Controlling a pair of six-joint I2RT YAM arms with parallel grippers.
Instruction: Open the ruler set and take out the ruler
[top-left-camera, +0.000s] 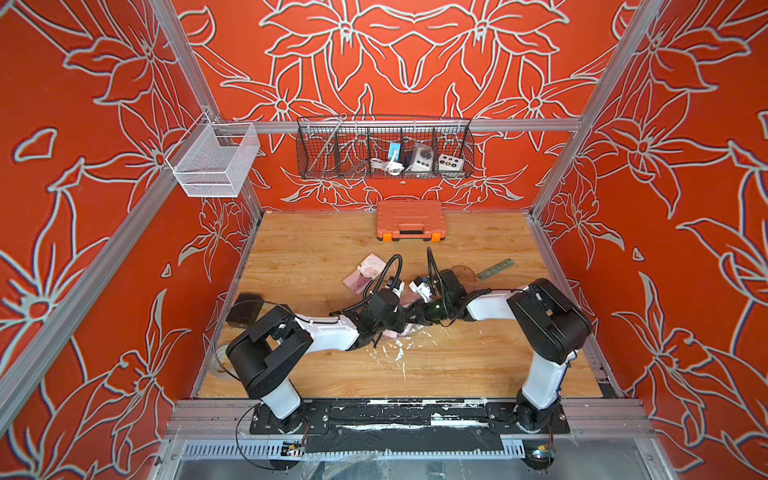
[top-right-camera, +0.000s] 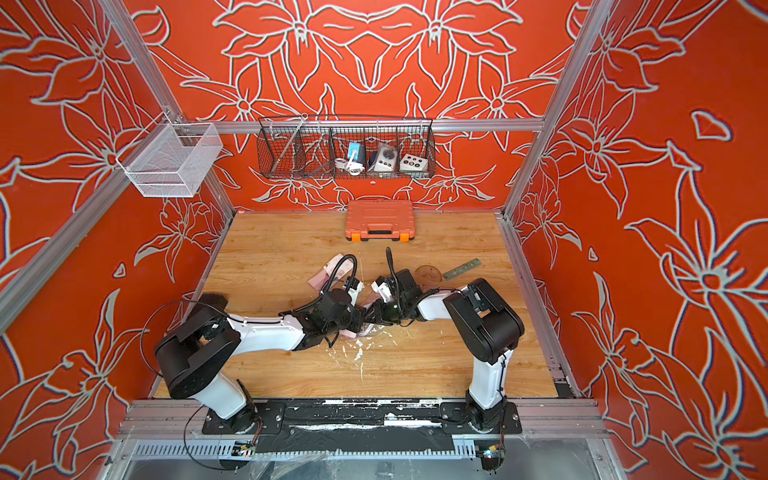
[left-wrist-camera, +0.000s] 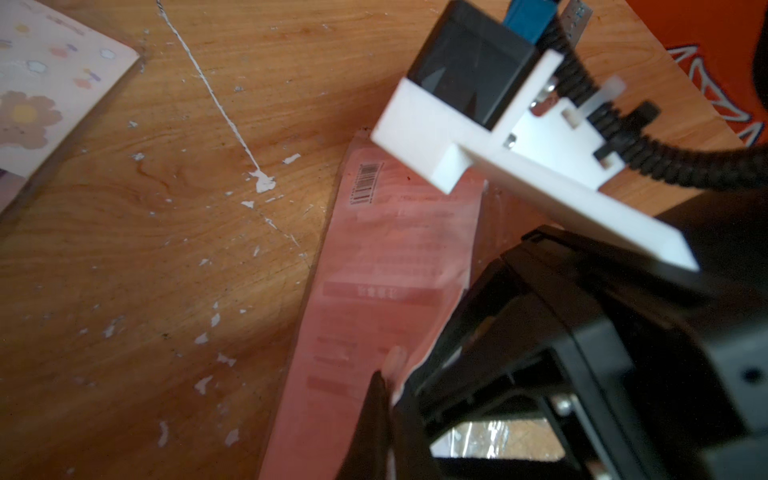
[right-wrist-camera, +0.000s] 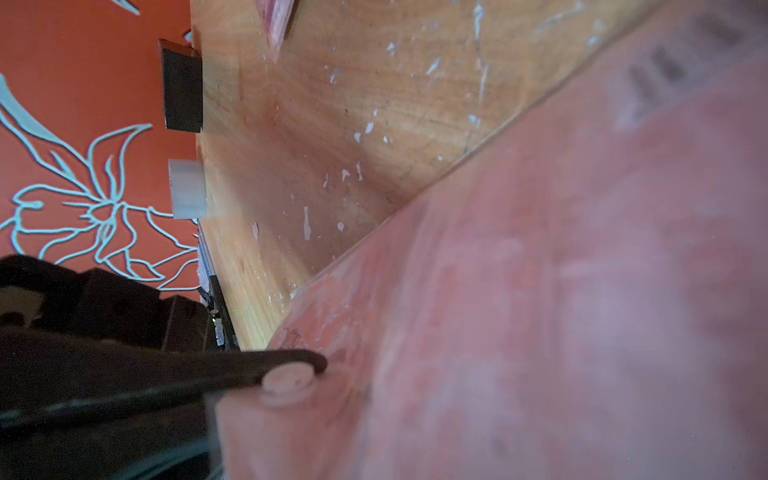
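Observation:
A translucent pink ruler sleeve (left-wrist-camera: 376, 264) with a barcode lies at mid-table, partly covered by both arms. My left gripper is shut on its edge, where thin film runs in between the fingertips. The right gripper (top-left-camera: 413, 312) is open right beside the left one. My left gripper's dark finger (right-wrist-camera: 240, 368) lies along the sleeve, next to a round snap-like button (right-wrist-camera: 288, 382). A greenish ruler (top-left-camera: 496, 269) rests on the table to the right, beside a translucent reddish round piece (top-left-camera: 462, 275).
A pink floral packet (top-left-camera: 364, 272) lies left of the sleeve. An orange case (top-left-camera: 410, 218) stands at the back wall and a dark box (top-left-camera: 245, 309) at the left edge. White flakes dot the wood. The table's front and back left are clear.

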